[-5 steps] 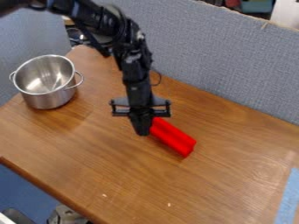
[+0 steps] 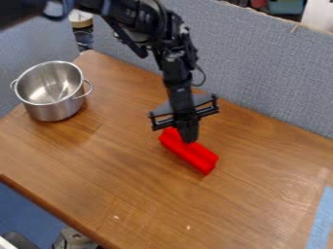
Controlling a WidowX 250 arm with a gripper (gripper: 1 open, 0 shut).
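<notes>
A red elongated block (image 2: pixel 196 156) lies diagonally on the wooden table (image 2: pixel 130 195), near its middle. My black gripper (image 2: pixel 185 130) is directly over the block's upper-left end, its fingertips at or very close to it. Whether the fingers are closed around the block is hidden by the gripper's body.
A steel pot (image 2: pixel 53 92) with two handles stands at the table's left. A grey padded wall (image 2: pixel 274 78) runs along the back. The front and right of the table are clear.
My gripper has moved right from beside the block to over its upper-left end. The block appears to lie in the same place.
</notes>
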